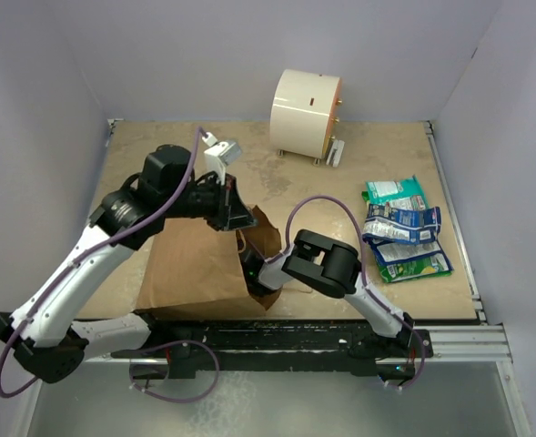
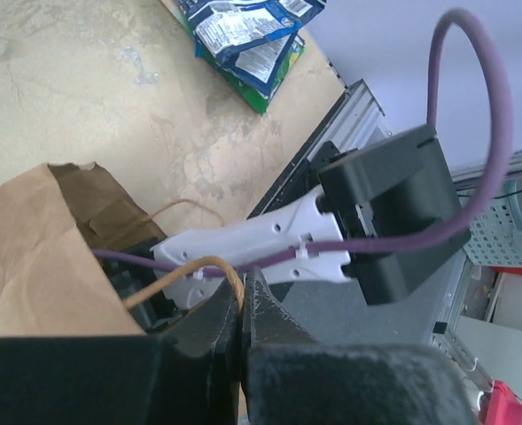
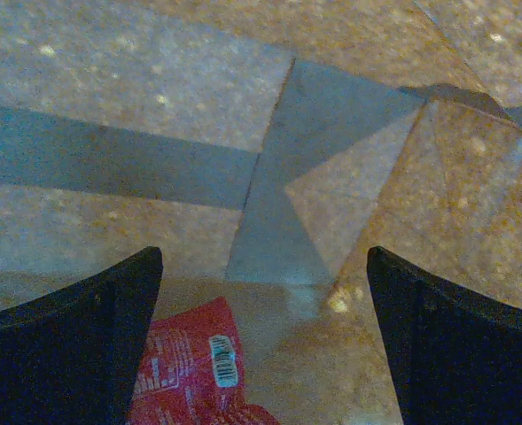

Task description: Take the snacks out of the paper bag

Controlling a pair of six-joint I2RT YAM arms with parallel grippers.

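Note:
The brown paper bag (image 1: pixel 199 269) lies on its side at the table's left front, its mouth toward the right. My left gripper is shut at the bag's upper edge, with the thin twisted handle (image 2: pixel 209 263) running into its fingertips. My right gripper reaches into the mouth, so the top view hides its fingers. Inside, it stands open, and a red snack packet (image 3: pixel 185 363) with a white barcode label shows low beside its left finger, partly covered by it. Creased bag walls (image 3: pixel 110 159) fill the rest of the right wrist view.
Several snack packets, among them a teal one (image 1: pixel 397 193), a blue one (image 1: pixel 402 224) and a green one (image 1: pixel 418 266), lie piled at the table's right. A white rounded box (image 1: pixel 304 114) stands at the back. Between them the table (image 1: pixel 327 196) is bare.

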